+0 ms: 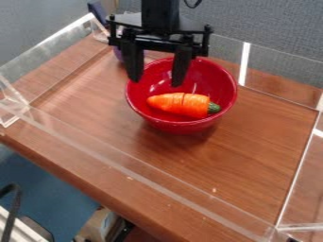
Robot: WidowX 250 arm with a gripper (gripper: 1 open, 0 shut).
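Note:
A red bowl (172, 125) sits on the wooden table, holding an orange toy carrot (177, 103) with a green top pointing right. My black gripper (158, 66) hangs above the back of the bowl, left of centre, its two fingers apart with nothing seen between them. The left finger reaches down near the bowl's back-left rim. Behind it, at the left, a purple object is mostly hidden.
Clear plastic walls (303, 165) edge the table. The bare table (89, 123) is free to the left and in front of the bowl. A dark blue item stands at the back left.

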